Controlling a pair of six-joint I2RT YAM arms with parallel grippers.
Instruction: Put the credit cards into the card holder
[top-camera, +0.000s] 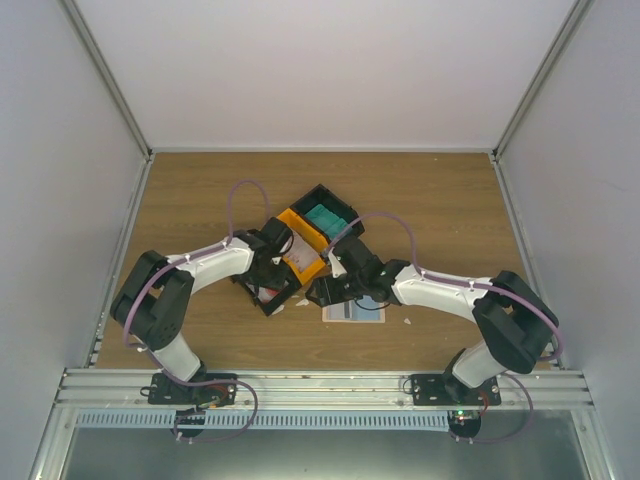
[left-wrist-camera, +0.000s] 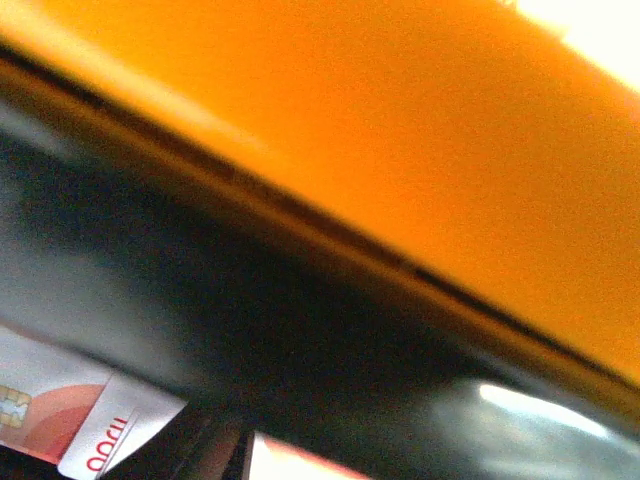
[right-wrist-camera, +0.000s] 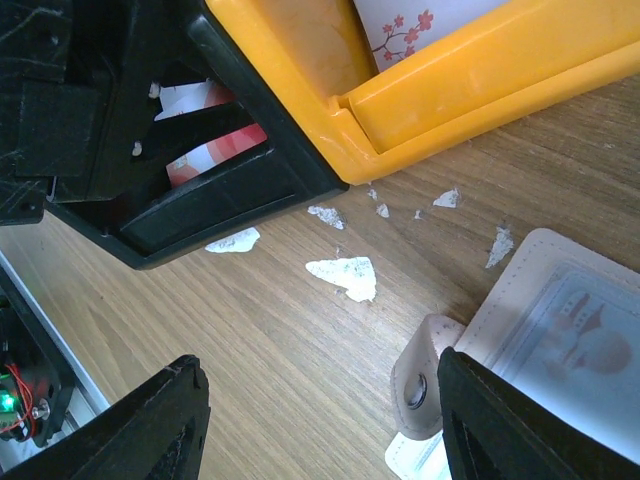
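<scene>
My left gripper (top-camera: 265, 272) is down over the black tray (right-wrist-camera: 220, 200) of red-and-white cards (right-wrist-camera: 215, 150); whether it is open or shut is unclear. Its wrist view shows a card (left-wrist-camera: 60, 410) beside the black wall, below an orange rim (left-wrist-camera: 360, 120). My right gripper (top-camera: 325, 288) stands open at the left side of the card holder (top-camera: 355, 312); in the right wrist view its fingers straddle the holder's raised strap (right-wrist-camera: 420, 390), with the clear pocket (right-wrist-camera: 570, 350) to the right.
An orange tray (top-camera: 305, 245) of pale cards adjoins the black one; another black tray with teal cards (top-camera: 325, 220) is behind. Wood is clear at the front and back.
</scene>
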